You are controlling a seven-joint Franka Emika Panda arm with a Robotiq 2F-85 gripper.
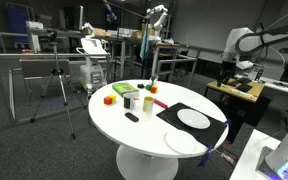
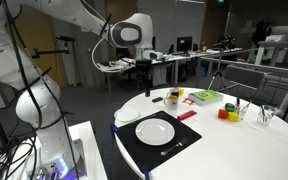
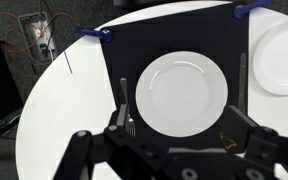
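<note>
In the wrist view a white plate [image 3: 181, 94] lies on a black mat [image 3: 134, 62]. A fork [image 3: 130, 105] rests at the plate's left and a knife [image 3: 243, 80] at its right. Another white plate [image 3: 284, 58] sits on the bare table, partly cut off by the frame edge. My gripper is open above the mat, nothing between its fingers. High over the table, the arm [image 2: 134, 40] carries it clear of everything on the tabletop.
Mugs [image 1: 148, 104], a green box [image 1: 123, 89] and coloured blocks [image 1: 110, 100] stand across the round white table [image 1: 119, 125]. Beside them lie a red marker [image 2: 192, 115] and a dark object [image 1: 132, 117]. Blue clamps [image 3: 92, 34] grip the mat's edge.
</note>
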